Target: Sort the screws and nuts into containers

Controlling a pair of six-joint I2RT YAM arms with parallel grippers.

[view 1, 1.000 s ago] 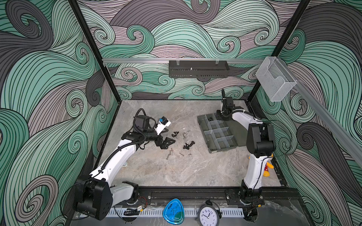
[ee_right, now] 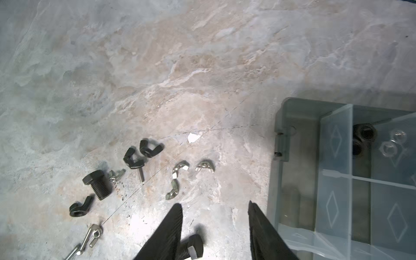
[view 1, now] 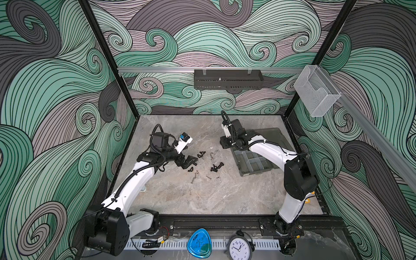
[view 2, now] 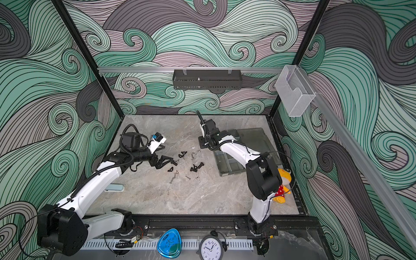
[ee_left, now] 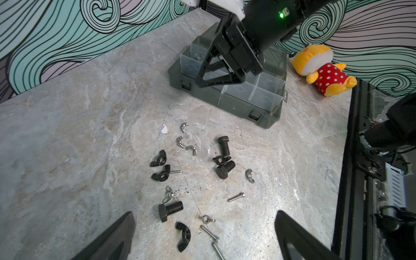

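Note:
Loose steel wing nuts point(ee_left: 180, 141), black wing nuts point(ee_left: 161, 175), dark bolts point(ee_left: 169, 211) and small screws point(ee_left: 236, 197) lie scattered mid-table. A grey compartment box point(ee_right: 294, 173) is at the right; one rear compartment holds dark nuts point(ee_right: 366, 132) and the next one clear or silver nuts point(ee_right: 388, 148). In the right wrist view my right gripper is open and empty, over the table just left of the box, above the scattered pieces. My left gripper stands open over the left side of the pieces, nothing between its fingers.
A plush toy point(ee_left: 325, 80) sits right of the box. A mesh holder point(view 1: 316, 91) and a black rack point(view 1: 227, 78) hang on the rails. The back and front of the table are largely clear.
My right arm has swung left from over the box's rear right to its left edge, near the loose pieces. My left gripper has shifted slightly left.

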